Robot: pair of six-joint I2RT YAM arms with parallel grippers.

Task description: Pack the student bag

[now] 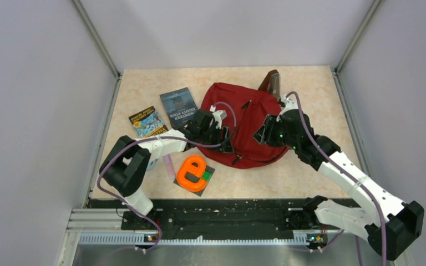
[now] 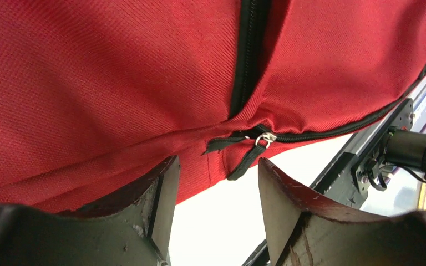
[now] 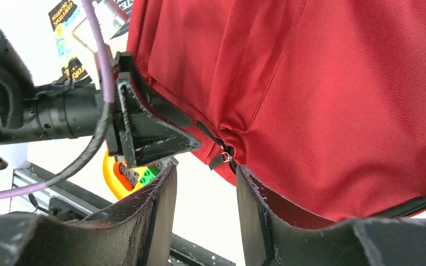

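A red bag [image 1: 227, 100] lies flat on the table, with black zippers across it. In the left wrist view, a zipper pull [image 2: 248, 160] with a metal ring sits near the bag's edge. My left gripper hovers over that edge, its fingers parted, the pull between and beyond them. The right gripper [image 1: 259, 137] is above the bag's right half, also with parted fingers; the same zipper pull [image 3: 216, 160] shows beyond its gap in the right wrist view. Neither gripper holds anything that I can see.
At the left lie a dark book [image 1: 178, 105], a yellow and blue book [image 1: 148, 121] and a pink stick [image 1: 169, 166]. An orange ring-shaped piece [image 1: 184, 183] rests on a grey plate in front. The table's front right is clear.
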